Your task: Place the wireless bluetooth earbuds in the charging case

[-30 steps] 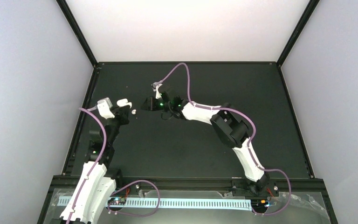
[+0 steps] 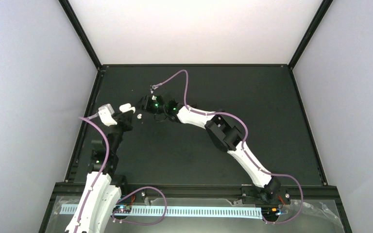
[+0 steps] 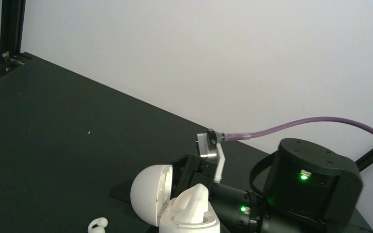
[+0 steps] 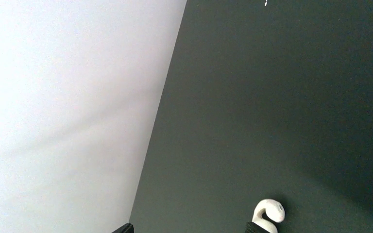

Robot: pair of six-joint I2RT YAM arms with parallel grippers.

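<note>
The white charging case (image 3: 189, 227) has its rounded lid (image 3: 150, 195) swung open, and my left gripper (image 2: 127, 112) is shut on it above the table. A smooth white form like an earbud (image 3: 194, 206) rises from the case's opening; how deep it sits I cannot tell. On the dark table lies a loose white earbud (image 2: 139, 116), also visible as a curved earbud (image 4: 270, 213) low in the right wrist view. My right gripper is open, its two fingertips wide apart, with the loose earbud beyond the right-hand fingertip (image 4: 255, 227). The left gripper's fingers are hidden in its own wrist view.
The dark table (image 2: 204, 145) is bare across its middle and right. A pale wall (image 4: 68, 116) stands along the table's edge in the right wrist view. The two grippers are close together at the left, with a purple cable (image 2: 186, 90) looping above the right arm.
My right arm has moved left in the top view, bringing its gripper close to the case and the loose earbud. The left arm has shifted slightly left with the case. The loose earbud lies still.
</note>
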